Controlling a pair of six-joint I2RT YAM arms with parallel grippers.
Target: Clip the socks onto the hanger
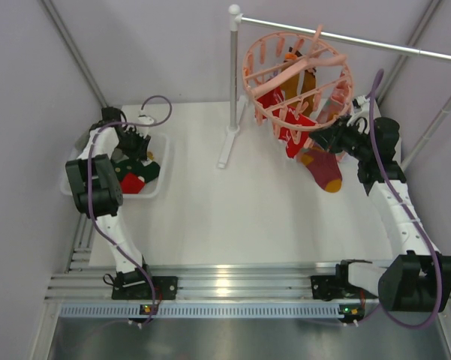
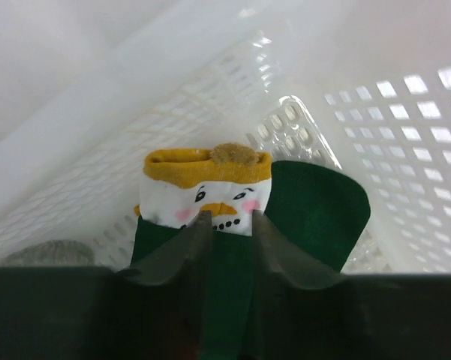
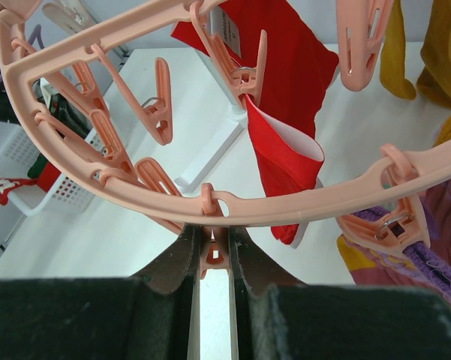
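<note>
The pink round hanger (image 1: 297, 124) hangs from the rail with red, mustard and purple socks clipped on, including a red sock (image 3: 285, 161). My right gripper is shut on one of the hanger's pink clips at the front of the ring. My left gripper (image 1: 142, 139) is over the white basket (image 1: 162, 172) at the left; its dark fingers are blurred in the left wrist view, part open, with a sock's snowman-face cuff seen between them. Below them in the basket lie a green sock with a snowman-face cuff (image 2: 225, 202) and another green piece (image 2: 315, 210). A red piece (image 1: 132, 184) also lies there.
The white stand post (image 1: 233, 75) and its foot (image 1: 229, 146) stand between basket and hanger. The middle and front of the white table (image 1: 233, 217) are clear. Metal rails border the front edge.
</note>
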